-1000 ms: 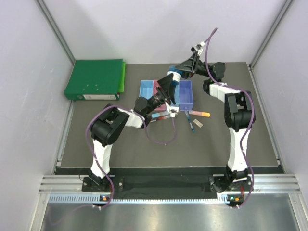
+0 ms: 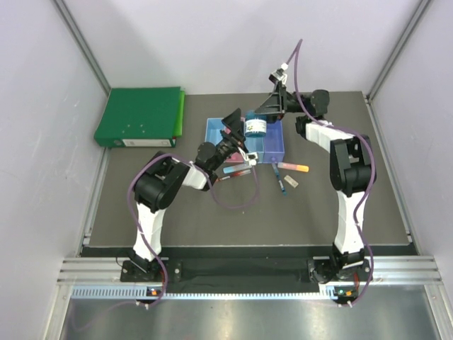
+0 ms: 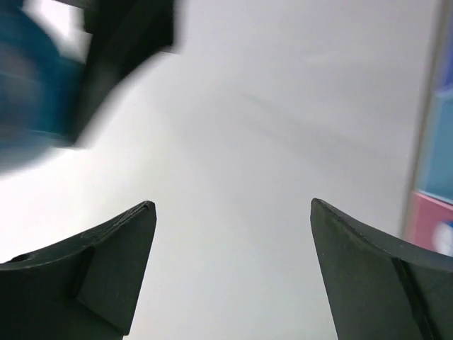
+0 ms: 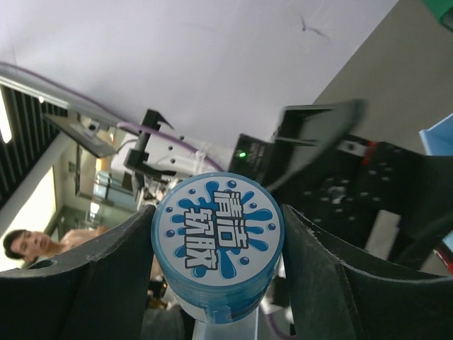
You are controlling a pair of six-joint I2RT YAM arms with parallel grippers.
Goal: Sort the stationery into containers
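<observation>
A blue-and-white cylindrical tub [image 2: 255, 127] with printed Chinese characters hangs above the sectioned container. My right gripper is shut on this tub [image 4: 218, 244], its fingers on either side. Just left of it in the top view is my left gripper [image 2: 232, 117]; the left wrist view shows that gripper with its fingers [image 3: 106, 273] spread and only blurred wall between. Under both hands, the container has a light blue section [image 2: 214, 133], a pink section partly hidden by my left arm, and a purple-blue section [image 2: 274, 142] on the right.
In front of the container lie an orange-ended tube [image 2: 294, 167], a blue pen [image 2: 280, 180], a small pale block [image 2: 291, 181] and a red marker [image 2: 237, 174]. Green binders [image 2: 138, 117] occupy the back left. The front of the table is otherwise clear.
Earlier both grippers met at the tub. Now the left has drawn away to the left, and the right has shifted slightly left and forward with the tub, which hangs straighter.
</observation>
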